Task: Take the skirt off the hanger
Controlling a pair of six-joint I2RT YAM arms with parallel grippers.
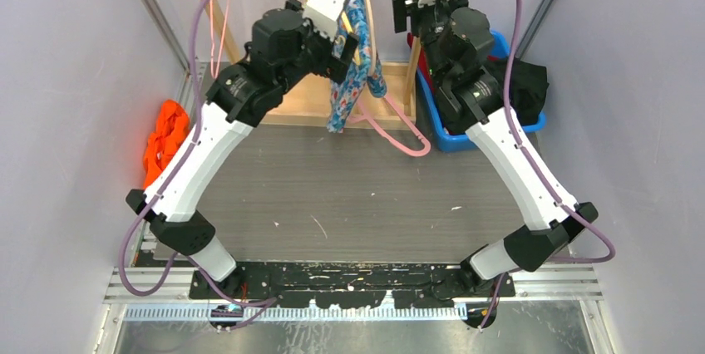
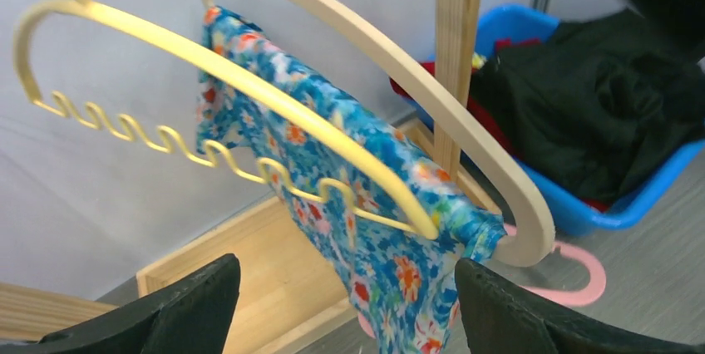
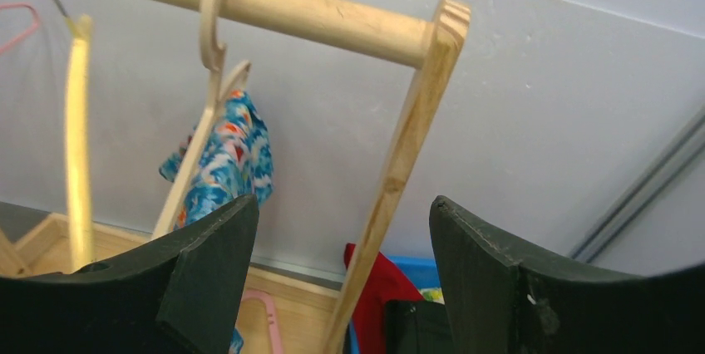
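Note:
The blue floral skirt hangs on a beige hanger, its cloth reaching down below the hanger's near end. In the top view the skirt droops at the rack's middle. My left gripper is open; its fingers stand apart in front of the skirt, which shows in the gap without being held. My right gripper stands open too, nothing between its fingers, to the right of the beige hanger and the skirt.
A yellow hanger runs close in front of the skirt. The wooden rack's post stands before my right gripper. A pink hanger lies low by the rack base. Dark and red cloths fill a blue bin; orange cloth lies far left.

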